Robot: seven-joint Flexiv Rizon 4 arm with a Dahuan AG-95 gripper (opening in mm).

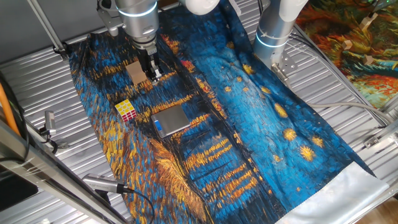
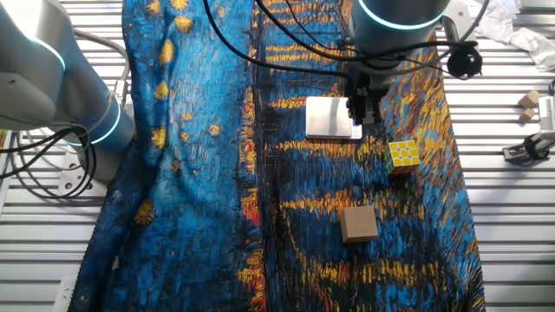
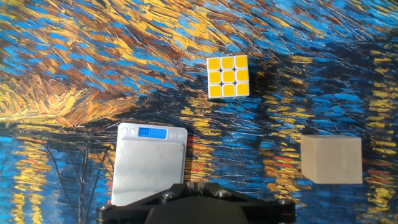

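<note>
My gripper (image 1: 157,78) hangs above the cloth near the silver scale, with nothing held. In the wrist view the gripper shows at the bottom edge, its fingers brought together at the middle. A Rubik's cube (image 3: 228,77), yellow face up, sits ahead of it. The silver scale (image 3: 149,165) with a lit blue display lies at lower left, its near edge partly hidden by the gripper; its plate is empty. To the right stands a plain tan block (image 3: 331,160). In exterior view 2, the cube (image 2: 402,156) lies between the scale (image 2: 330,118) and block (image 2: 358,224).
A painted blue and yellow cloth (image 1: 211,155) covers the table, wrinkled along one side. The column of an arm (image 1: 273,40) stands at the cloth's far edge. The cloth's white underside (image 1: 339,196) lies folded over at the near right corner. Cables (image 2: 286,65) cross exterior view 2.
</note>
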